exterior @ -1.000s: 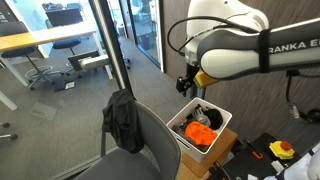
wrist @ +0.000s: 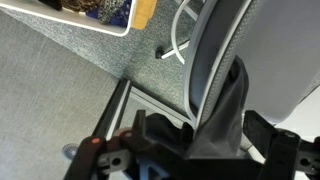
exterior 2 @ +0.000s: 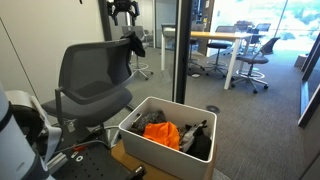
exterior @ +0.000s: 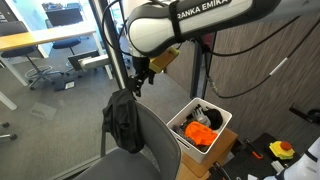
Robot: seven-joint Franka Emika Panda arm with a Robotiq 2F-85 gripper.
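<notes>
A black cloth hangs draped over the top of a grey chair's backrest. My gripper is in the air above and a little beyond the cloth, apart from it. In the wrist view, my gripper stands open, a finger at either side, with the cloth below between them and nothing held. The white box on a wooden surface holds an orange cloth and several dark and grey cloths. In exterior view 2, the cloth shows at the chair's upper corner.
A dark vertical post rises behind the box. Desks and office chairs stand far behind glass. A red and yellow button sits at the lower right. Open air surrounds the arm above the chair.
My arm has swung left, from above the white box to above the draped black cloth. The cloth, the chair and the box have not moved.
</notes>
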